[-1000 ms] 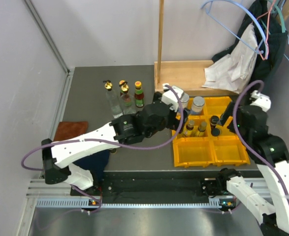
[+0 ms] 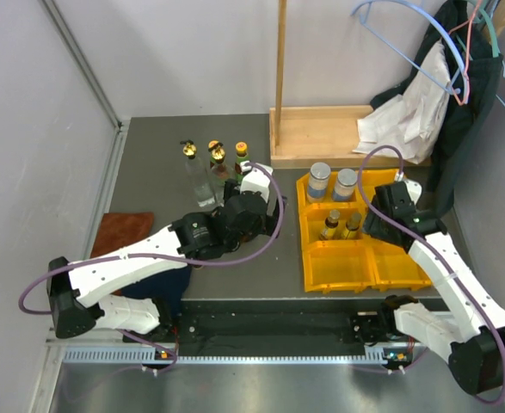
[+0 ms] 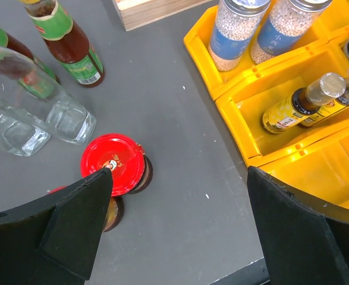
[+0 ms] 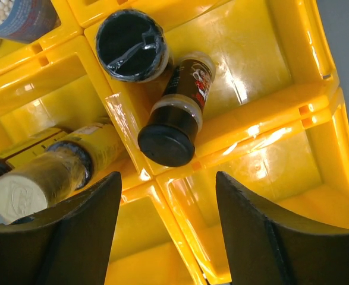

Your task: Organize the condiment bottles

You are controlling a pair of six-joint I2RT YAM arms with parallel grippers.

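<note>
My left gripper is open above the grey table, with a red-lidded jar (image 3: 113, 163) by its left finger and another jar partly hidden behind that finger. Left of it stand clear glass bottles (image 2: 200, 182) and green-labelled sauce bottles (image 3: 76, 47). My right gripper hangs over the yellow organizer (image 2: 339, 268), part open and empty. Just beyond its fingertips, a black-capped bottle (image 4: 177, 110) leans in a middle compartment beside another black-capped bottle (image 4: 132, 46). Two yellow-labelled bottles (image 4: 58, 166) lean in the neighbouring compartment. Two blue-labelled jars (image 2: 318, 181) occupy the back left compartment.
A wooden stand (image 2: 321, 129) sits behind the organizer, with white cloth (image 2: 407, 112) and hangers at the back right. A brown cloth (image 2: 121, 234) lies at the left. The front compartments are empty.
My left arm has swung left, away from the organizer towards the bottles and jars. The right arm has moved left and forward over the organizer's right side, now covering the black-capped bottles from above.
</note>
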